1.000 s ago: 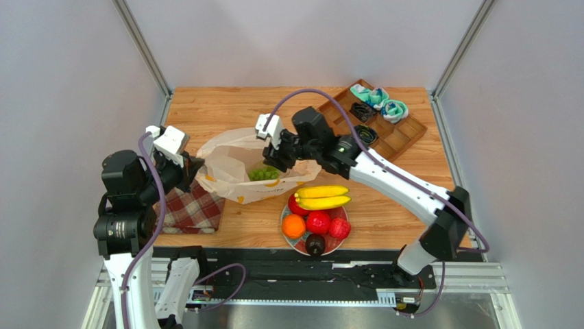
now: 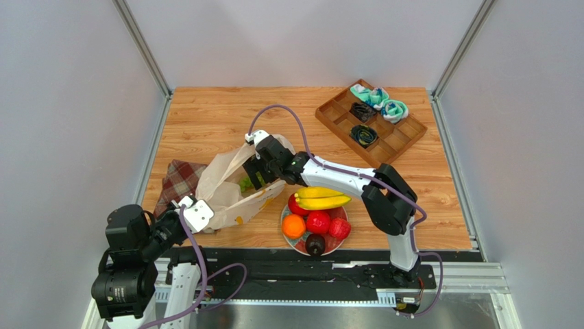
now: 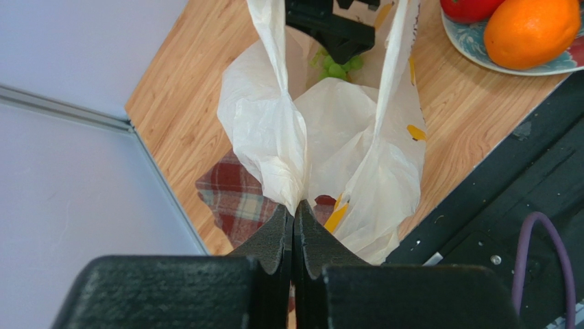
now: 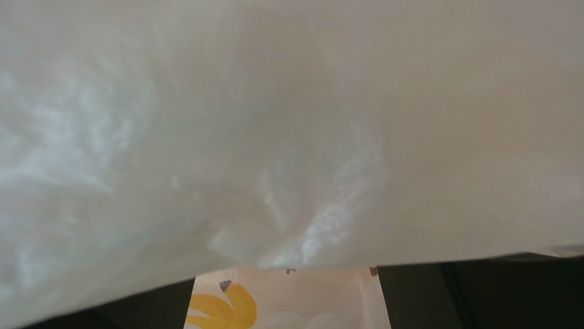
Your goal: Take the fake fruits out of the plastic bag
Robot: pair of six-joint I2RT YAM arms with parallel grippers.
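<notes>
The plastic bag point(image 2: 226, 212) lies open on the wooden table, its white film pulled toward my left gripper, which is shut on a bunched edge of it at the near left. Green grapes point(image 3: 336, 68) sit inside the bag. My right gripper point(image 2: 257, 175) reaches into the bag's mouth with fingers apart, over the grapes. In the right wrist view, bag film point(image 4: 295, 137) covers most of the picture; whether anything is between those fingers is hidden. A plate holds an orange point(image 2: 293, 226), red fruits point(image 2: 318, 221), bananas point(image 2: 322, 203) and a dark fruit point(image 2: 314, 245).
A plaid cloth point(image 2: 175, 178) lies left of the bag. A wooden compartment tray point(image 2: 397, 140) with cables and teal cloth stands at the back right. The back left of the table is clear.
My left gripper has moved toward the front, drawing the bag's edge along. My right gripper has moved left and deeper into the bag, largely covering the grapes in the top view.
</notes>
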